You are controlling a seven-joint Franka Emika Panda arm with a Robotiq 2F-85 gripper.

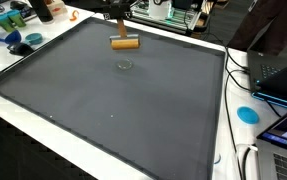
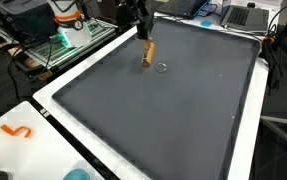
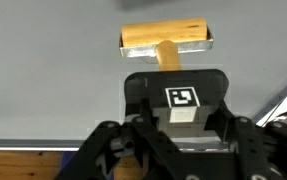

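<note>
My gripper (image 2: 146,33) is shut on the handle of a wooden T-shaped tool (image 2: 149,52). Its wooden crosspiece (image 3: 163,34) has a pale metal strip along one side, seen in the wrist view. The short handle (image 3: 169,56) runs back between the fingers, whose dark ends hide the rest. In exterior view 1 the tool (image 1: 125,43) hangs at the far end of the grey table, crosspiece down. Whether it touches the surface I cannot tell. Apart from it, a small round silvery piece (image 1: 125,65) lies on the table.
The grey tabletop (image 1: 113,110) is otherwise bare, with a pale border. Laptops (image 1: 278,150) and a blue disc (image 1: 248,115) stand off to the right in exterior view 1. Several small containers and a blue scoop (image 1: 19,48) occupy the left side, off the grey tabletop.
</note>
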